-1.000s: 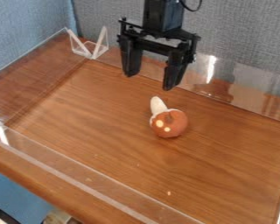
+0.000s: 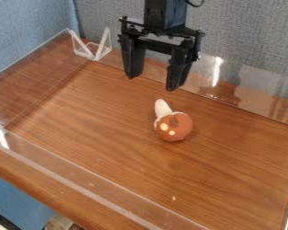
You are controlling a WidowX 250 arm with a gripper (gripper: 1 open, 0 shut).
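My black gripper (image 2: 154,68) hangs over the back of the wooden table (image 2: 98,135), its two fingers spread wide with nothing between them. Below and a little right of it, a round orange toy mushroom (image 2: 173,128) with pale spots lies on its side near the table's middle, its white stem pointing up and left toward the back.
Clear low walls edge the table at the back (image 2: 248,99) and front. A white wire-like stand (image 2: 91,49) is in the back left corner. The wooden surface around the toy is otherwise clear.
My gripper has shifted very slightly left and up over the last second. The toy has not moved.
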